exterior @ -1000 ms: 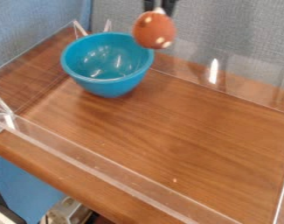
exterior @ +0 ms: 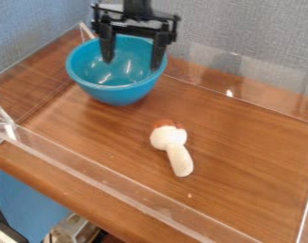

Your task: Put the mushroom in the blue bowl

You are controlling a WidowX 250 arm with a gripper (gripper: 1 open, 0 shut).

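The mushroom [exterior: 176, 152] lies on the bare wooden table, right of and nearer than the bowl. Its reddish cap end points away from the camera, and its pale stem points toward the camera. A round blue bowl [exterior: 115, 94] stands empty at the back left, as far as its inside shows. My gripper [exterior: 134, 52] hangs over this bowl with its dark fingers [exterior: 107, 46] spread wide. It is open, with nothing between them.
Clear walls edge the table [exterior: 112, 147], and a grey wall [exterior: 244, 38] rises behind it. The table's right side and middle are free apart from the mushroom. Some equipment [exterior: 70, 231] sits below the front left edge.
A second ago the mushroom was up at the gripper, right of the bowl; now it lies on the table. The gripper has moved left and lower, and its fingers have spread wider.
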